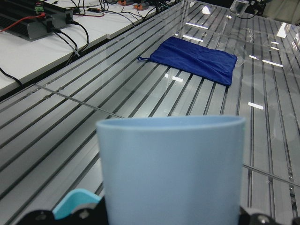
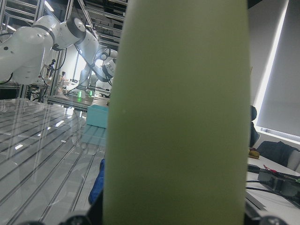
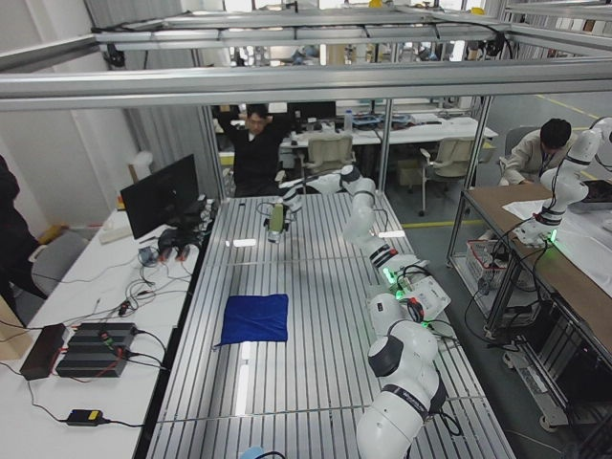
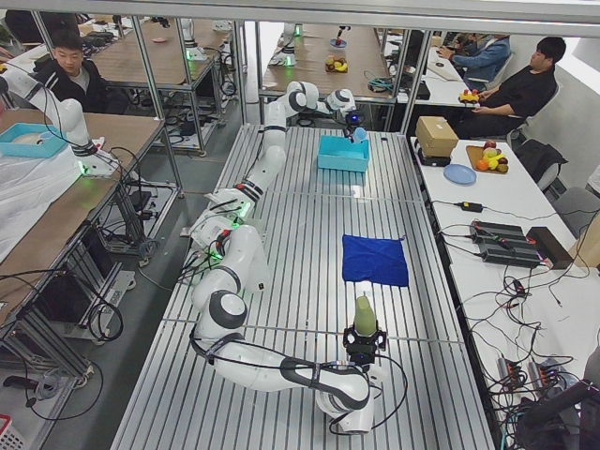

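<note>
A light blue cup (image 1: pixel 171 168) fills the lower middle of the left wrist view, held by my left gripper (image 4: pixel 356 127), which is at the far end of the table in the camera right view beside a turquoise bin (image 4: pixel 342 159). A tall green object (image 2: pixel 176 112), like a bottle or cylinder, is upright in my right gripper (image 4: pixel 365 337), above the near part of the table in the camera right view. The fingertips of both grippers are mostly hidden behind what they hold. A blue cloth (image 3: pixel 255 317) lies flat on the slatted table between the arms.
The slatted table (image 3: pixel 316 287) is otherwise largely clear. A white side table (image 3: pixel 86 402) with power units, cables and a monitor runs along one side. Metal frame beams (image 3: pixel 306 81) cross overhead, and people sit at nearby desks.
</note>
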